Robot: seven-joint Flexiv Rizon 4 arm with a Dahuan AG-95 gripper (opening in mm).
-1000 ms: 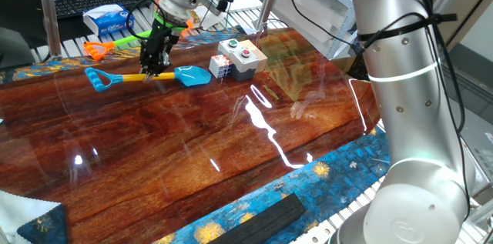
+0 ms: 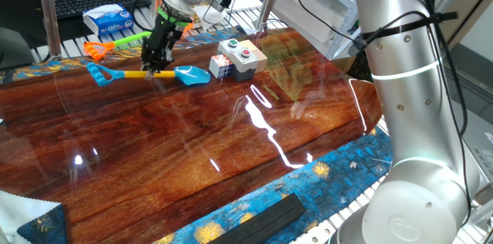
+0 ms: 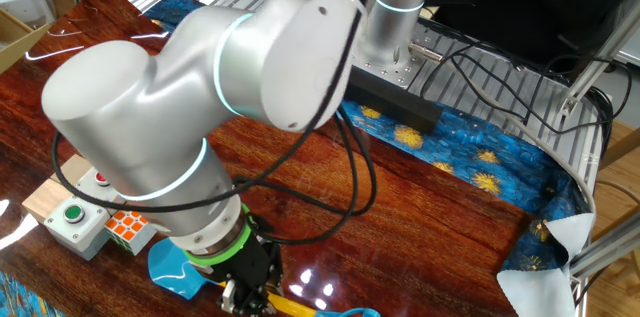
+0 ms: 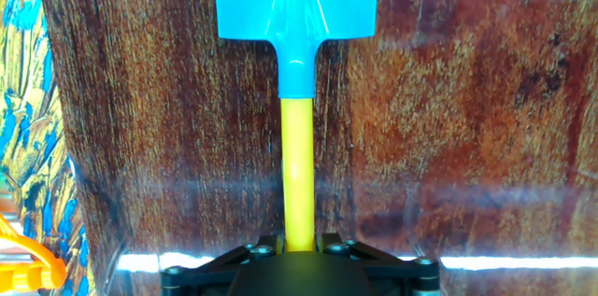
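A toy shovel with a blue blade (image 4: 297,7), a yellow shaft (image 4: 298,161) and a blue handle (image 2: 105,75) is at the far left part of the table. My gripper (image 2: 151,70) is shut on the yellow shaft, between blade and handle. In the wrist view the shaft runs straight between the dark fingertips, the blade pointing away. Exterior view 2 shows the gripper (image 3: 252,300) over the shaft, with the blue blade (image 3: 175,268) to its left. Whether the shovel touches the table or hangs just above it is hard to tell.
Right of the blade stand a Rubik's cube (image 2: 220,66) and a grey button box (image 2: 238,56). Behind the shovel lies an orange-and-green toy tool (image 2: 115,45), near a tissue pack (image 2: 108,20). The table's middle and front are clear.
The shovel's handle end has shifted slightly towards the far side, and the gripper has moved a little with it. The cube and button box have stayed put.
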